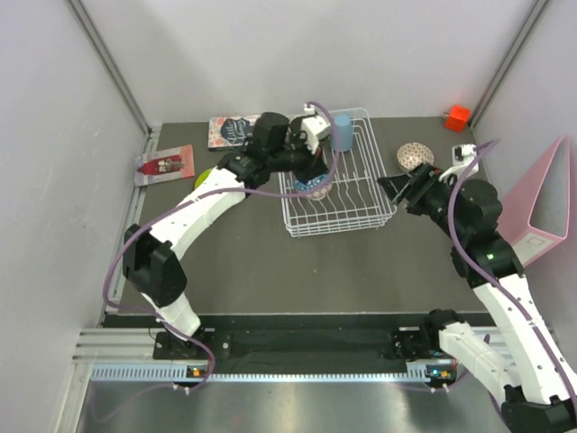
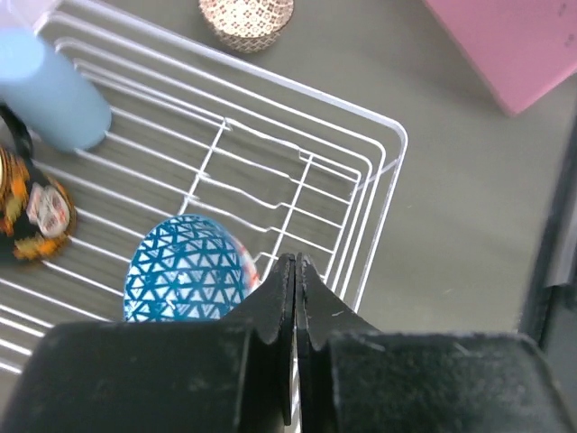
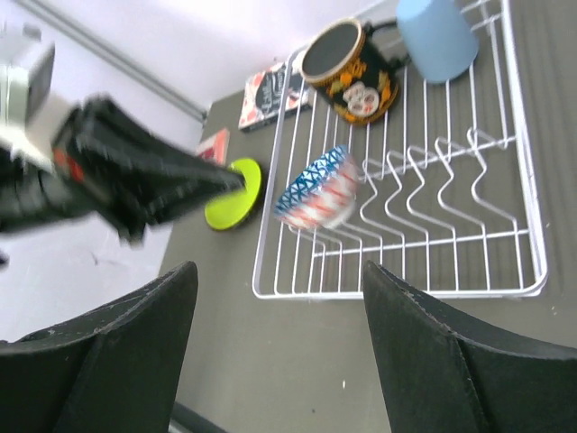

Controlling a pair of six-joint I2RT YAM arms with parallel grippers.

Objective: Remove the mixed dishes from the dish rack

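The white dish rack (image 1: 370, 212) holds a blue patterned bowl (image 2: 185, 271), tilted among the wires, a dark floral mug (image 3: 347, 77) and a light blue cup (image 1: 343, 133). My left gripper is shut just above the bowl, with nothing visible between its fingers; in the top view it partly covers the bowl. My right gripper (image 1: 401, 188) stands open at the rack's right side, facing the bowl from a distance in the right wrist view.
A speckled bowl (image 1: 415, 155) sits right of the rack, a green dish (image 3: 230, 207) left of it. Books (image 1: 164, 167) lie at back left, a pink binder (image 1: 536, 216) and orange cube (image 1: 457, 117) at right. The front counter is clear.
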